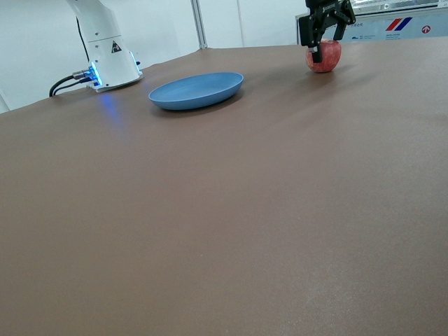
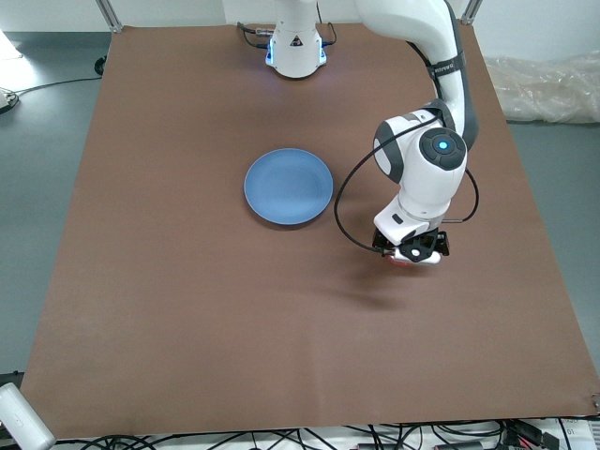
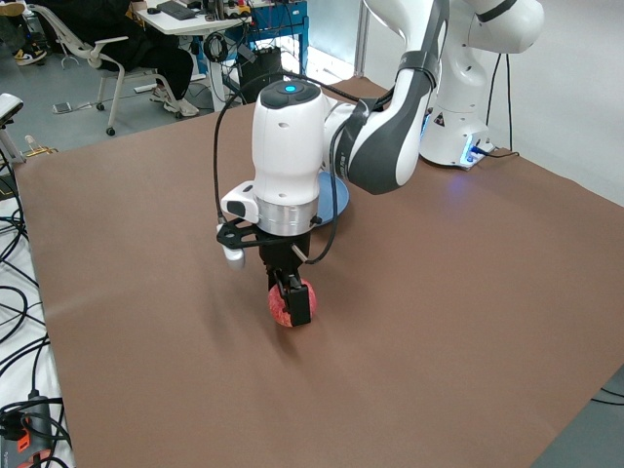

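Observation:
My black gripper (image 1: 326, 38) is lowered over a red apple (image 1: 323, 61), its fingers down around the fruit; whether they press on it I cannot tell. In the right view the gripper (image 3: 289, 300) hides much of the apple (image 3: 280, 306). In the left view the apple is mostly hidden beneath the wrist. A blue plate (image 2: 288, 187) lies empty on the brown table, to the left of the gripper in the left view; in the right view the plate (image 3: 333, 195) is partly behind the arm.
The white arm base (image 2: 296, 52) stands at the back of the table (image 2: 234, 328) with cables around it. The near part of the table is clear. Cables lie along the edge beyond the table.

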